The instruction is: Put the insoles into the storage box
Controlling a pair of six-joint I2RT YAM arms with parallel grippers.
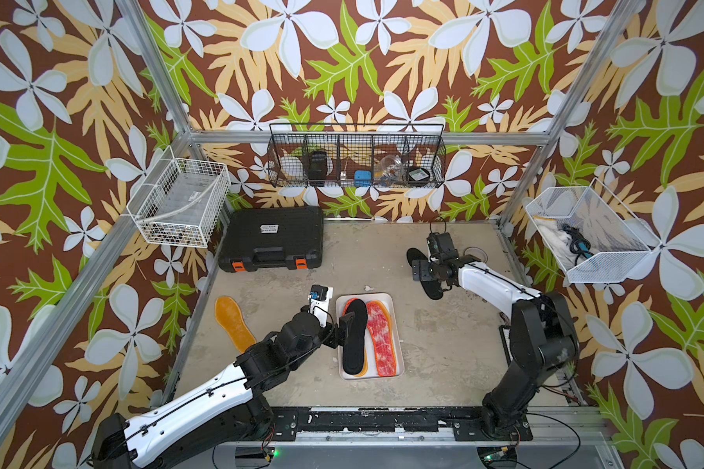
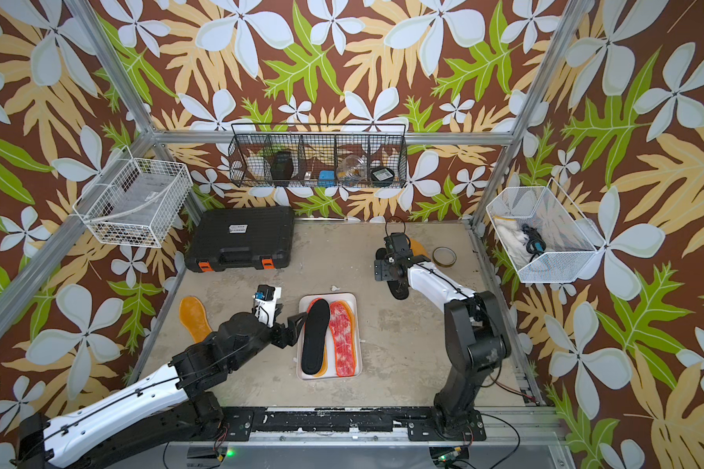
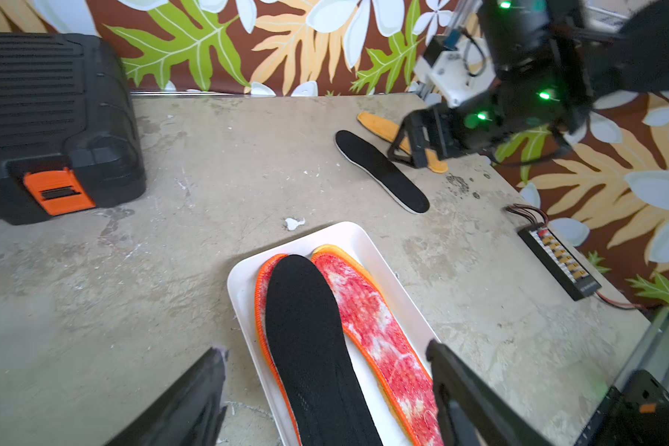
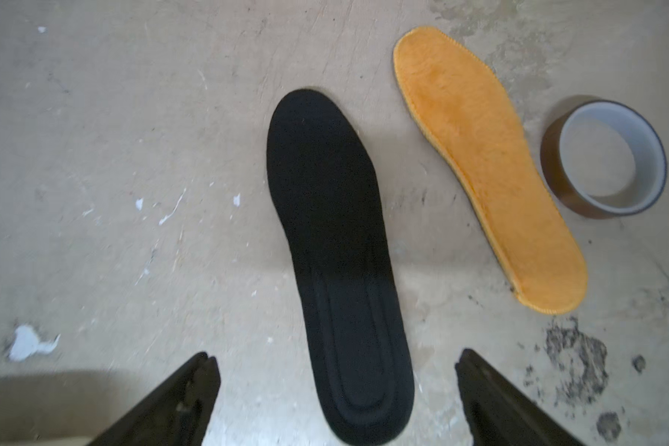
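A white tray box (image 3: 241, 290) holds a black insole (image 3: 304, 327) lying on orange and red-patterned insoles (image 3: 371, 319). An orange insole (image 1: 234, 320) lies left of it. My left gripper is open at the tray's left edge, above the insoles, nothing between its fingers. At the back right, another black insole (image 4: 334, 260) and an orange insole (image 4: 490, 163) lie on the table under my right gripper, which is open with nothing between its fingers.
A black case (image 1: 270, 234) occupies the back left. A tape roll (image 4: 572, 171) lies beside the right orange insole. Wire baskets (image 1: 356, 156) hang on the back and side frames. The table's back centre is mostly clear.
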